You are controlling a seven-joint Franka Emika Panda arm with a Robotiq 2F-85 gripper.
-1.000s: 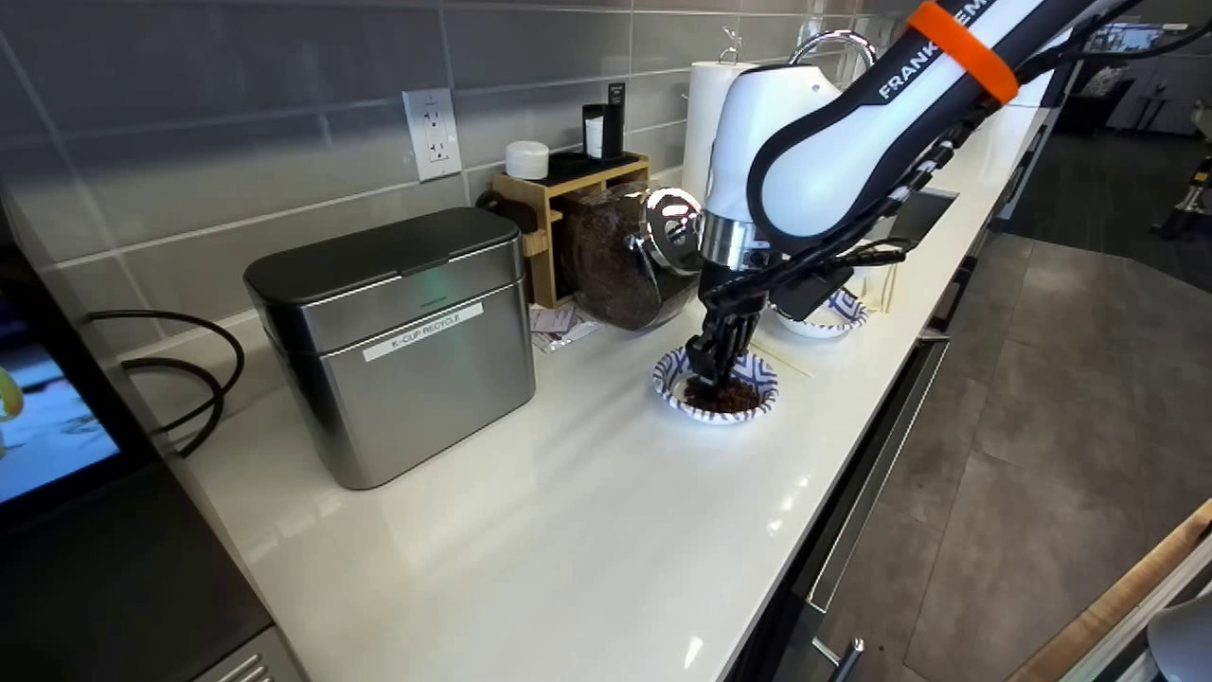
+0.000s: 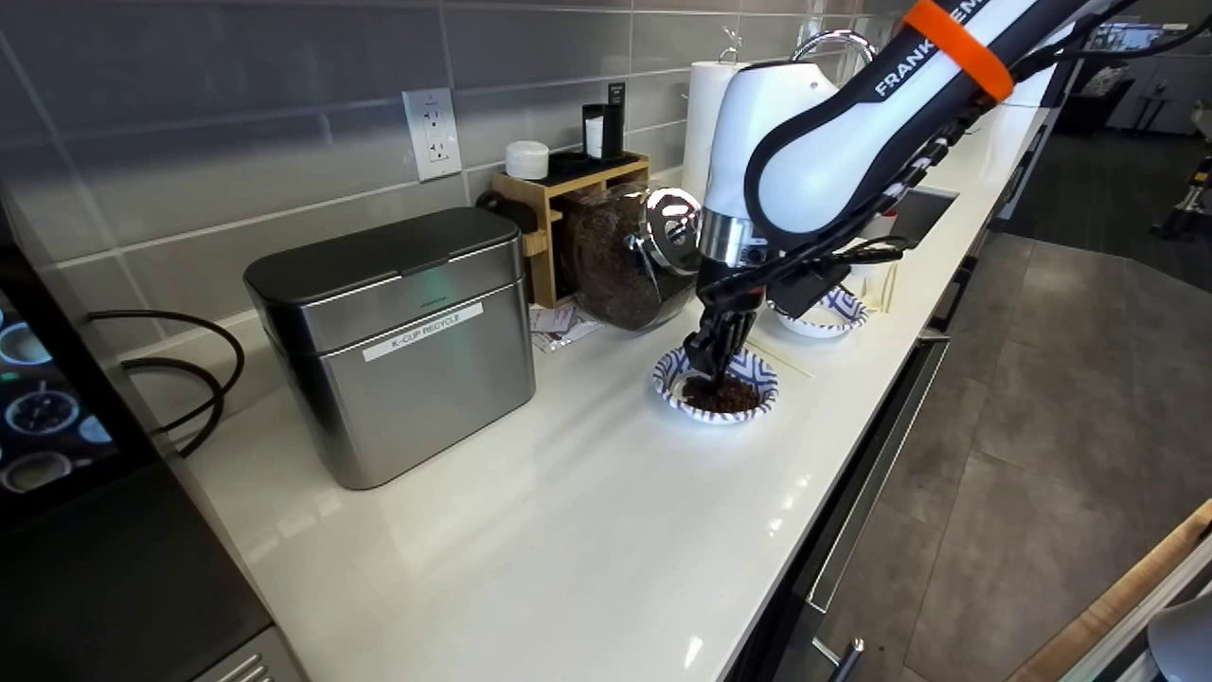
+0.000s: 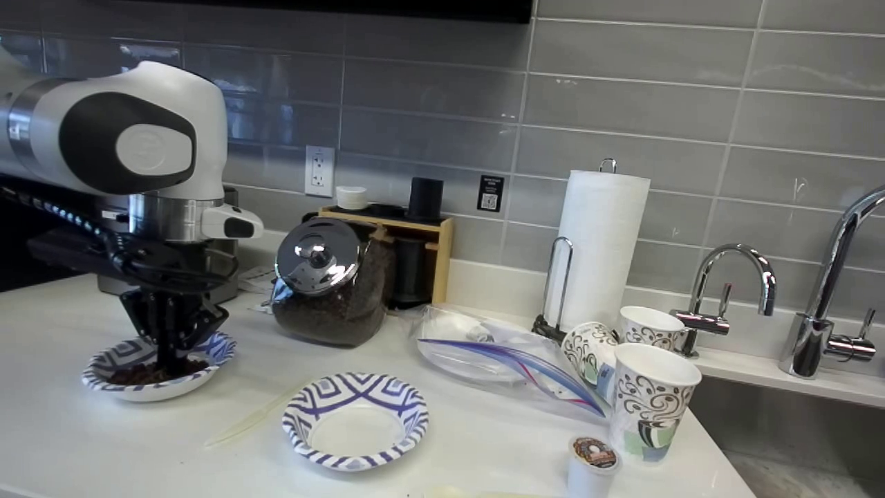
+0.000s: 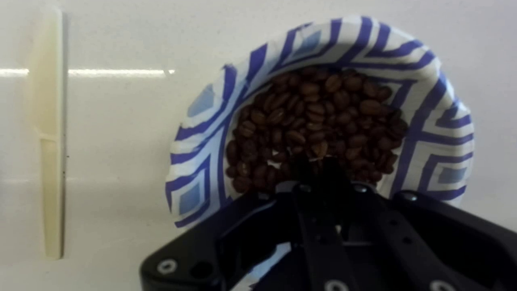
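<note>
A blue-and-white patterned paper bowl (image 4: 198, 145) holds brown coffee beans (image 4: 315, 104) spread over its bottom. My gripper points straight down into this bowl, its black fingertips among the beans. The fingers stand close together with a narrow gap, shut on coffee beans; the dark tips hide how many. A second bowl of the same pattern (image 3: 357, 422) lies to the right in the second exterior view and looks empty.
A pale plastic knife (image 4: 51, 136) lies between the bowls. Behind stands a tilted jar of beans (image 3: 332, 307). Paper cups (image 3: 651, 398), a plastic bag (image 3: 489, 353) and a coffee pod (image 3: 590, 473) occupy the right side. The counter before the steel bin (image 2: 426, 375) is clear.
The arm has barely moved and the gripper stays in the bowl; its fingers look slightly closer together. The picture on the screen at the left is different.
</note>
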